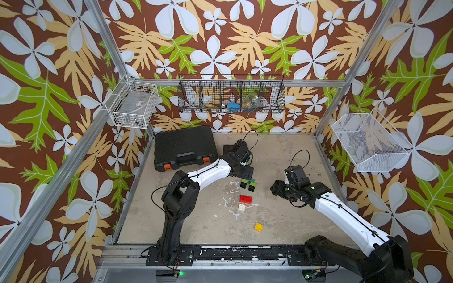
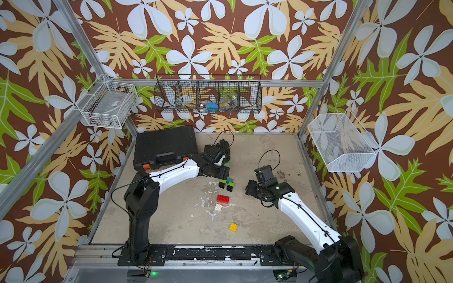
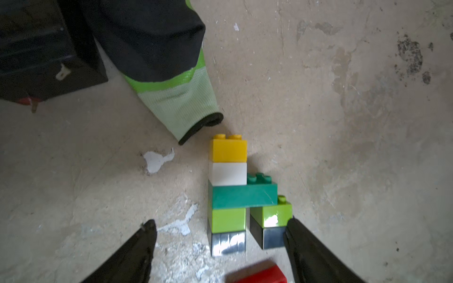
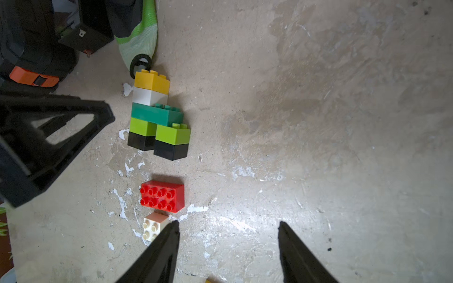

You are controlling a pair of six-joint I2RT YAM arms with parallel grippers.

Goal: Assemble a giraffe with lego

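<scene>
The built giraffe (image 3: pixel 228 195) lies on its side on the floor: two black-and-lime legs, a dark green body, and a white then a yellow brick as its neck. My left gripper is above it, part open; its fingers frame the leg end in the left wrist view, and nothing is held. From the top left view, the arm hides the neck. To the right, my open right gripper hovers over bare floor, empty. Nearer the front lie a red brick (image 4: pixel 162 196), a small white brick (image 4: pixel 154 226) and a loose yellow brick (image 1: pixel 258 227).
Behind the giraffe, a black and green glove (image 3: pixel 188 85) nearly touches the yellow end. A black case (image 1: pixel 185 147) stands at the back left, and a small black box (image 4: pixel 85 26) sits beside the glove. Floor right of the bricks is clear.
</scene>
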